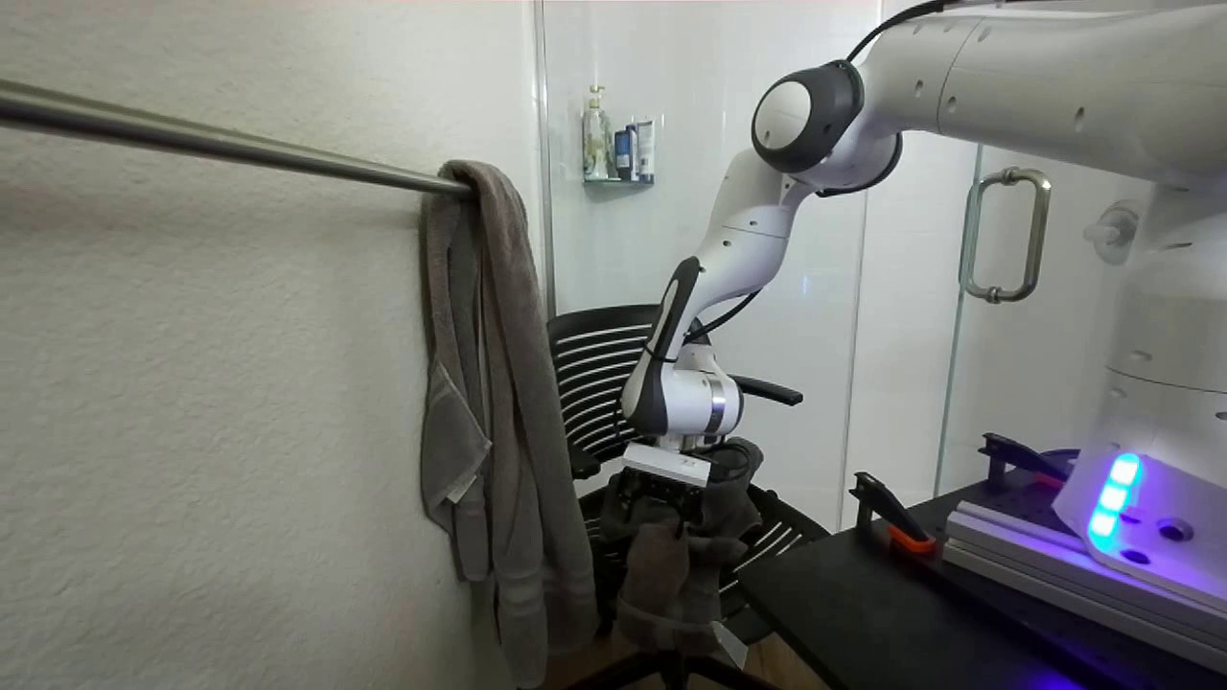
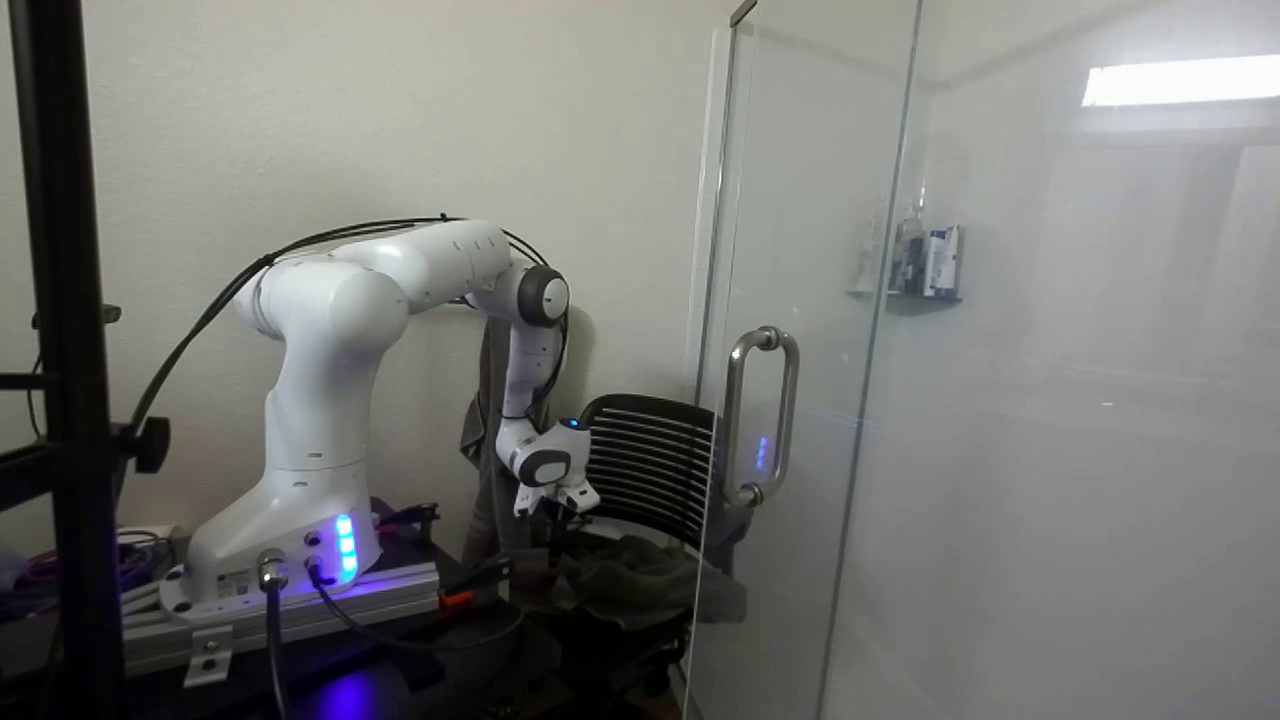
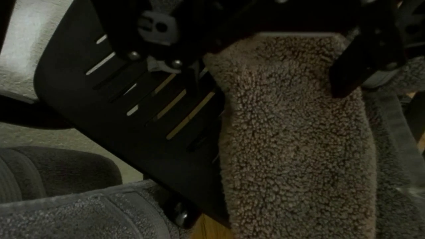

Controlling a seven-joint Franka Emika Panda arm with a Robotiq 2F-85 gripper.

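Note:
A grey-brown towel (image 1: 656,569) lies bunched on the seat of a black chair (image 1: 598,397), part of it hanging over the edge. Low over this towel, my gripper (image 1: 658,517) points downward. In the wrist view the fingers stand wide apart, with the fluffy towel (image 3: 295,131) between and below the gripper. The right finger (image 3: 347,73) overlaps the towel's right side; the left one is beside its left edge, over the slotted seat (image 3: 131,131). Whether the fingertips touch the cloth cannot be told.
Another grey towel (image 1: 500,379) hangs from a metal bar (image 1: 230,136) on the left wall. A black table (image 1: 886,621) with clamps borders the chair on the right. The glass shower door (image 2: 792,576) with its handle (image 2: 788,414) stands beside the chair.

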